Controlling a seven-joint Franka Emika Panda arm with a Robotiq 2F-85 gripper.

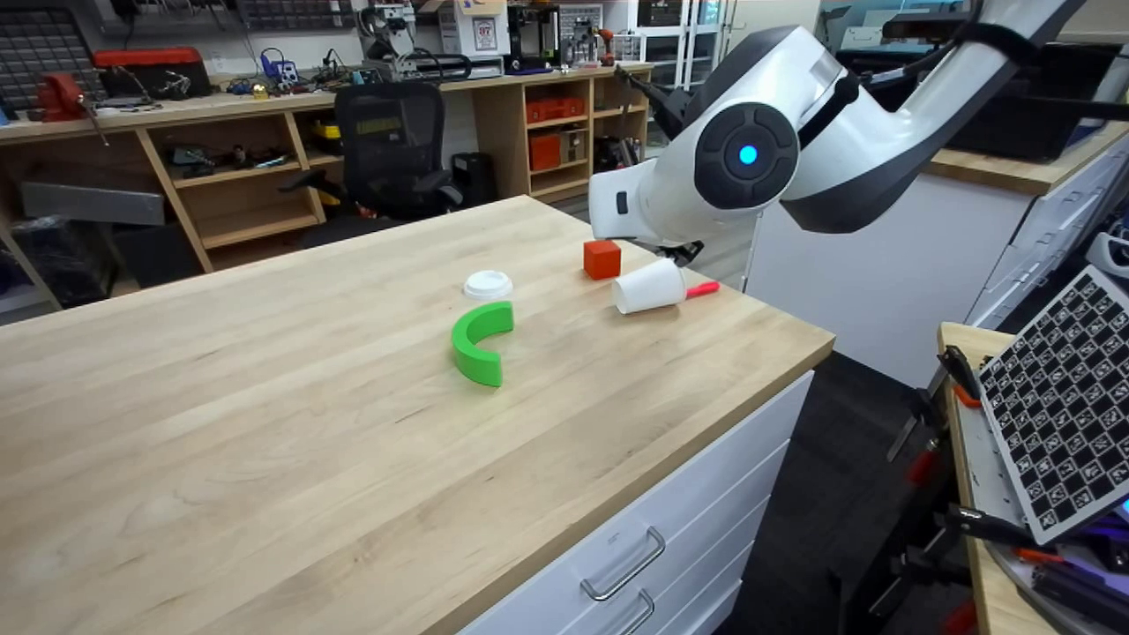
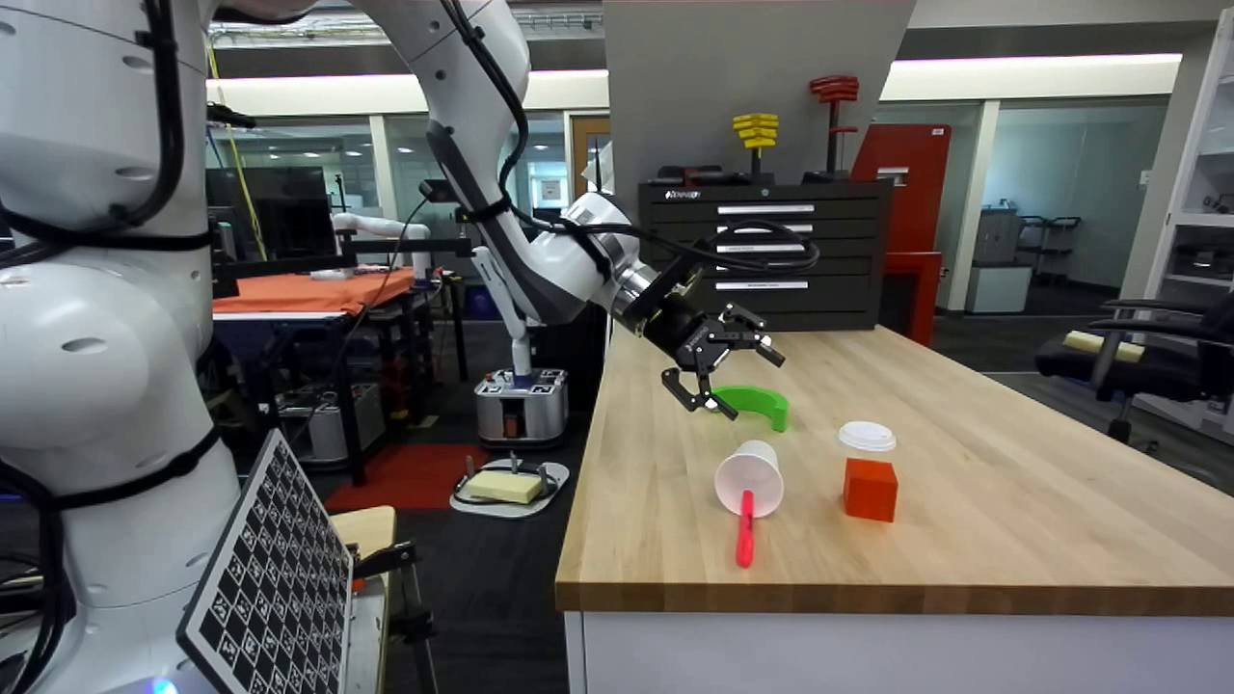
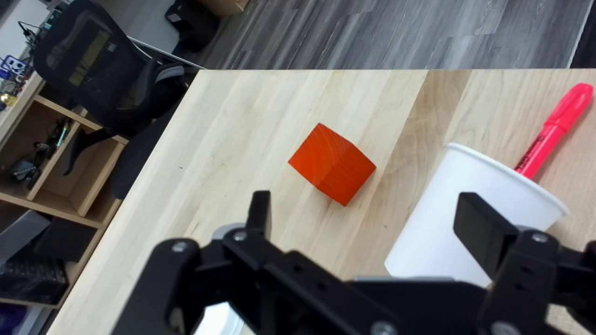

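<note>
A white paper cup lies on its side on the wooden table, and a red marker pokes out of its mouth. An orange-red cube sits apart from the cup. Farther in on the table are a white lid and a green half-ring. My gripper is open above the table, its fingers wide apart and nothing held between them. In the wrist view one black finger overlaps the cup in the image, and the lid is mostly hidden behind the gripper.
The table's edge lies close behind the marker. Left of the green half-ring, the tabletop is wide and bare. A black office chair and shelves stand beyond the table.
</note>
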